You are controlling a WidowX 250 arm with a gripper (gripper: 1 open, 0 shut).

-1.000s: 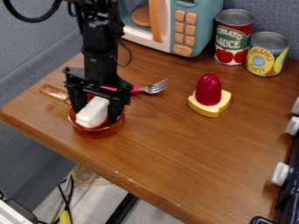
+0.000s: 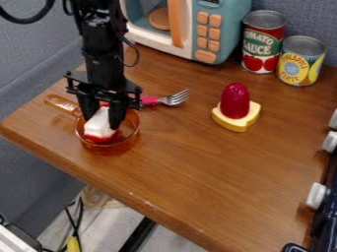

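Observation:
My black gripper (image 2: 104,103) hangs over a translucent orange-brown pan (image 2: 108,144) with a handle, near the table's left side. A white and red object (image 2: 98,128) is in the pan directly under the fingers; whether they are closed on it I cannot tell. A fork (image 2: 171,98) with a pink handle lies behind the pan, partly hidden by the gripper.
A red object on a yellow base (image 2: 238,118) stands on the wooden table (image 2: 211,187). A toy microwave (image 2: 191,30) and two cans (image 2: 263,44) are at the back. A dark appliance (image 2: 324,212) is at the right edge. The middle front is clear.
The gripper has shifted slightly left, and more red shows on the white object in the pan beneath it.

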